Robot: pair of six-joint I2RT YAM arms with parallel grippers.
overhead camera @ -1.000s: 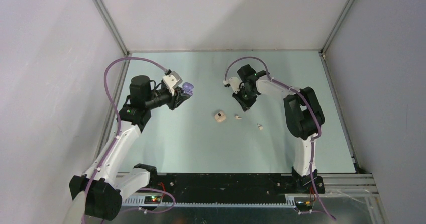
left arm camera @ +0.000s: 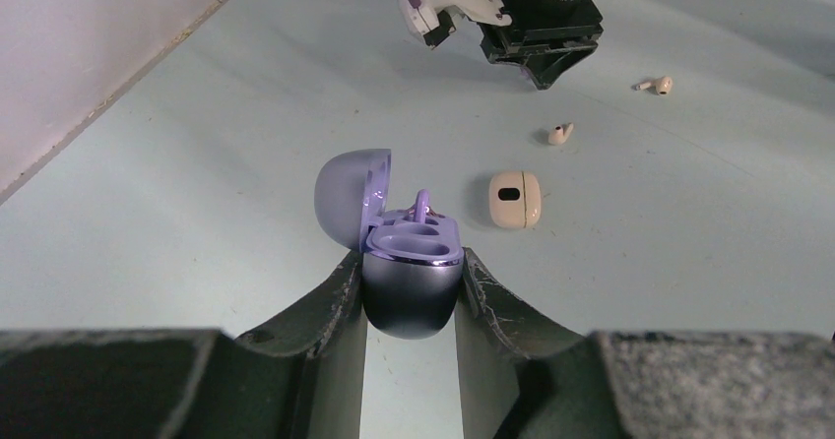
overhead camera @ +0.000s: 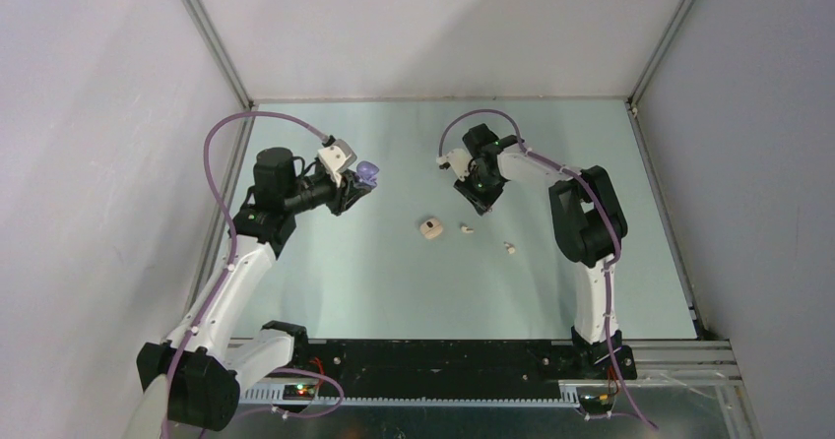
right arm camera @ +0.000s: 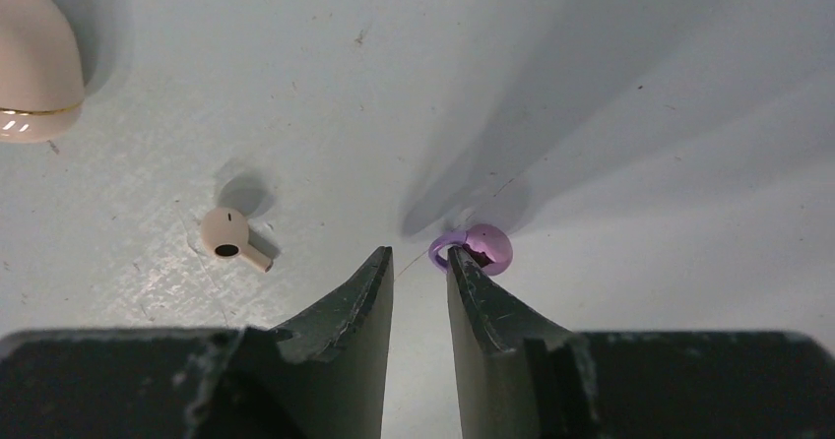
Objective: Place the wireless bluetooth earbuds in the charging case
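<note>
My left gripper [overhead camera: 354, 188] is shut on the purple charging case [left arm camera: 409, 282], its lid [left arm camera: 340, 193] open and a purple piece [left arm camera: 421, 206] upright inside. My right gripper hangs low over the table, a narrow gap between its fingertips, at a purple earbud [right arm camera: 490, 247] lying just beyond and partly behind the right finger; whether they touch is unclear. In the top view that earbud is hidden by the right gripper [overhead camera: 482, 203].
A beige case [overhead camera: 430, 228] lies mid-table, with two beige earbuds near it, one [overhead camera: 466, 229] beside it and another [overhead camera: 510, 249] farther toward the front right. The front middle of the table [overhead camera: 414, 301] is clear.
The right arm has shifted slightly to the left in the top view over the last second. My left arm, holding the case, has stayed still.
</note>
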